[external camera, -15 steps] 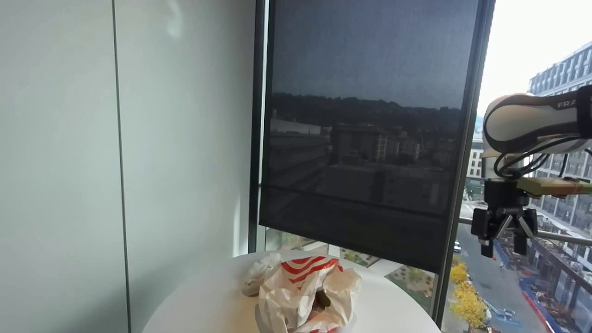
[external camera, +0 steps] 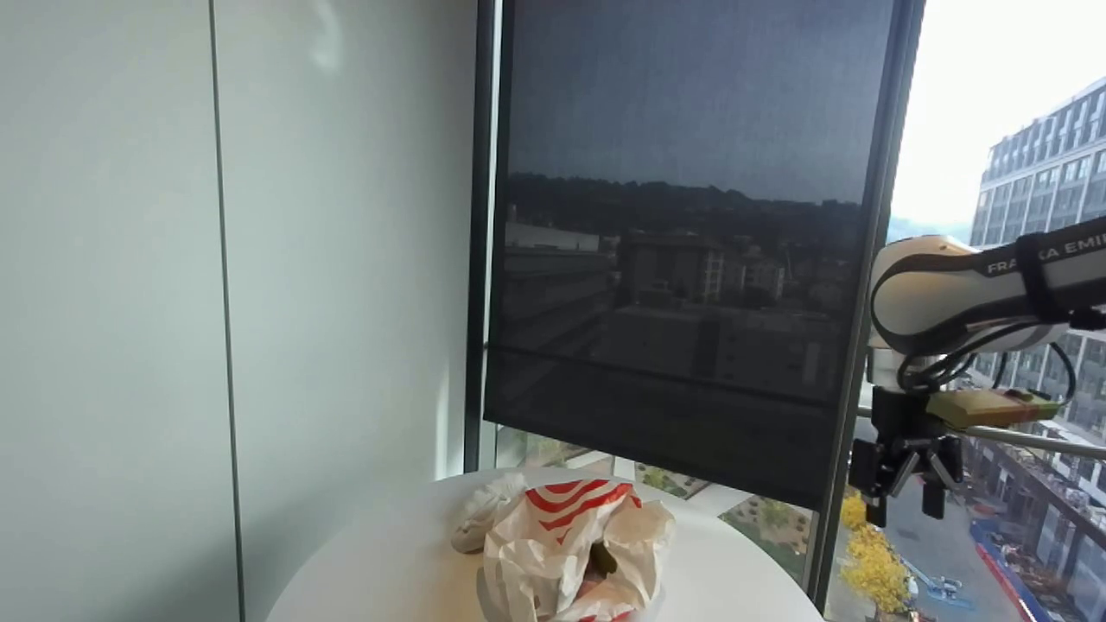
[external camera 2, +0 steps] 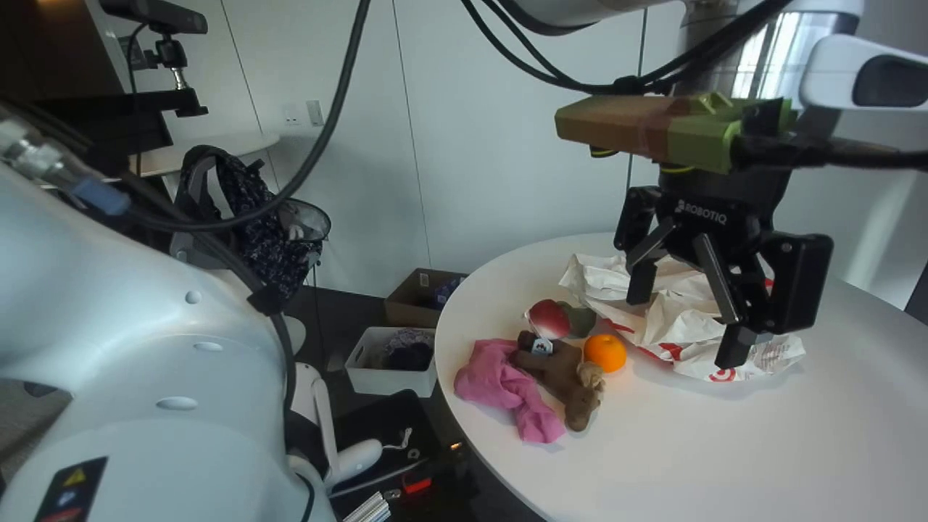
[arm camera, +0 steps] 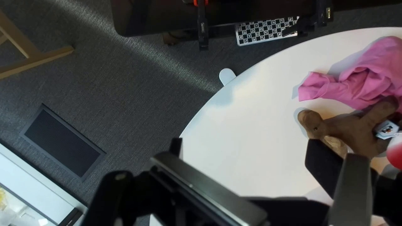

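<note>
My gripper (external camera 2: pixel 687 326) hangs in the air over the round white table, its two fingers spread wide with nothing between them. In exterior view 1 the gripper (external camera: pixel 905 510) shows at the far right, well off the paper bag (external camera: pixel 575 560). A crumpled white and red bag (external camera 2: pixel 687 304) lies on the table behind the fingers in exterior view 2. Left of it sit an orange (external camera 2: pixel 605 352), a red and white round thing (external camera 2: pixel 548 319), a brown plush toy (external camera 2: pixel 557 374) and a pink cloth (external camera 2: pixel 504 387). The wrist view shows the plush toy (arm camera: pixel 350 130) partly hidden by a finger.
The white table (external camera 2: pixel 696 461) has bare room at its front and right. Its curved edge drops to a dark floor (arm camera: pixel 139 98). Bins and a backpack (external camera 2: pixel 252 217) stand beyond the table on the left.
In exterior view 1 the arm and gripper have come lower and moved left. The gripper is open in both frames, and the bag has stayed in place.
</note>
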